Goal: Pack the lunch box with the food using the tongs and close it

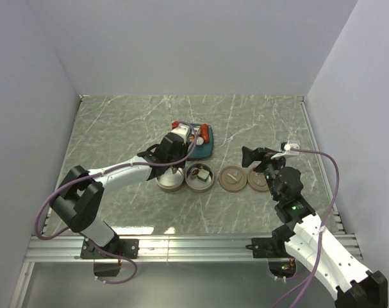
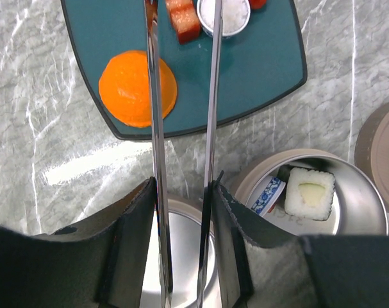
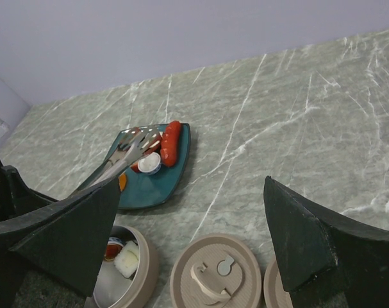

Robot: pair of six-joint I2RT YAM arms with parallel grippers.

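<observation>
My left gripper is shut on metal tongs [image 2: 213, 90], whose two arms stand apart and reach over the teal plate [image 2: 245, 90]; their tips lie past the left wrist view's upper edge. On the plate are an orange half [image 2: 120, 90], pinkish-red cubes [image 2: 183, 24], a small white-topped cup [image 2: 236, 16] and a red sausage [image 3: 170, 142]. Whether the tips touch any food I cannot tell. Below the plate sit an empty round box [image 1: 170, 183] and a second box [image 1: 210, 185] holding a rice block [image 2: 309, 194] and a small wrapped item [image 2: 269, 195]. My right gripper is open and empty, off to the right.
Two round brown lids, one [image 1: 232, 178] with a handle and another [image 1: 258, 181] partly under the right arm, lie right of the boxes. The marble table [image 1: 111, 128] is clear at the back and front. Walls enclose the sides.
</observation>
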